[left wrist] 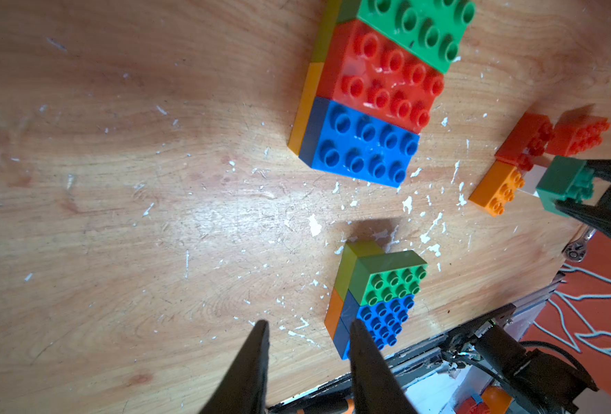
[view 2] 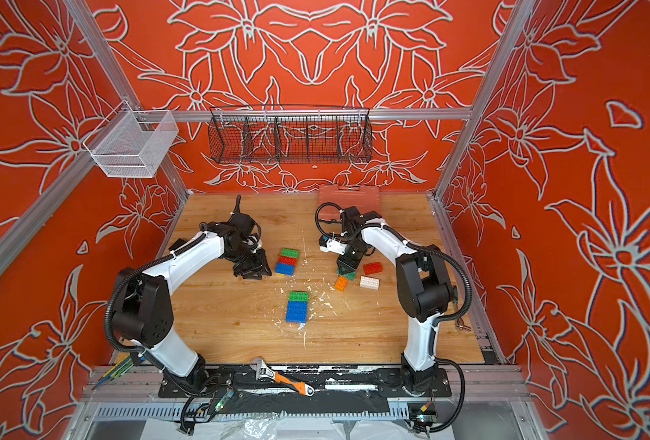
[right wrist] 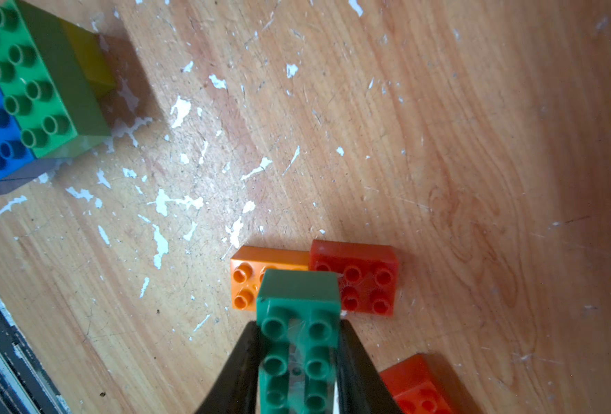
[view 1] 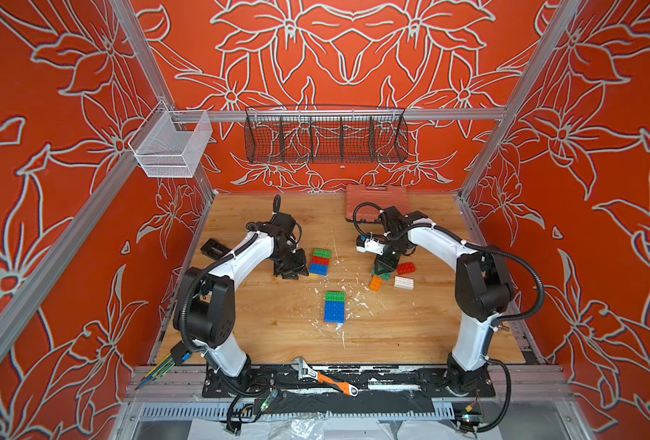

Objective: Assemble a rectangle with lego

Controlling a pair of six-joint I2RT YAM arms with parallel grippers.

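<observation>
My right gripper is shut on a dark green brick. It hangs over an orange brick and a red brick, which lie end to end. My left gripper stands open and empty, left of a stack whose top shows green, red and blue bricks over yellow and orange ones. A second stack, green and blue on top with yellow and orange below, sits closer to the front of the table.
Another red brick and a white brick lie right of the right gripper. At the back stands a red case. An orange-handled wrench rests along the front rail. The table's front left is clear.
</observation>
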